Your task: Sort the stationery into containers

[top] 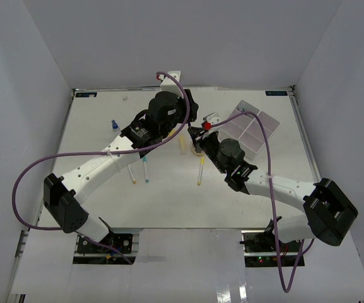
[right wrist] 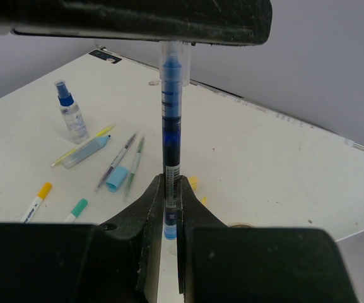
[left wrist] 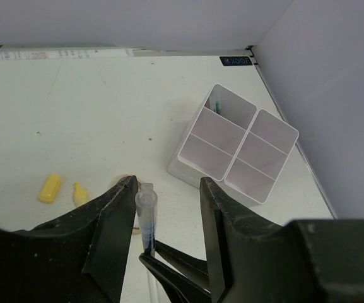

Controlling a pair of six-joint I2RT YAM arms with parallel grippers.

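Note:
A blue pen [right wrist: 171, 139] stands upright, held by my right gripper, which is shut on it. My left gripper hovers over the pen's upper end, part open; in the left wrist view the pen [left wrist: 146, 214] is at its left finger, and whether it grips is unclear. The grey compartment container [left wrist: 188, 164] stands at the right, a small item in its back compartment. Markers [right wrist: 36, 202], pens [right wrist: 115, 161], a spray bottle [right wrist: 74, 120] and a yellow eraser-like block [left wrist: 50, 188] lie or stand on the white table.
A roll of tape is largely hidden under the arms. The table [top: 169, 202] is clear at the front and far right. Grey walls border it at the back and sides.

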